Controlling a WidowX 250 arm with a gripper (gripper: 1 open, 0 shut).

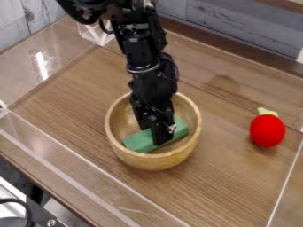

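Observation:
A yellow-tan bowl [153, 158] sits in the middle of the wooden table, with a green object [142, 141] lying inside it. The black robot arm reaches down from the top, and its gripper [157, 129] is low inside the bowl, over the green object. The fingers are dark and overlap the object, so whether they are open or closed on it is unclear.
A red tomato-like object [268, 131] with a pale green top lies to the right of the bowl. The left and upper right of the table are mostly clear. Dark cables show at the bottom left corner.

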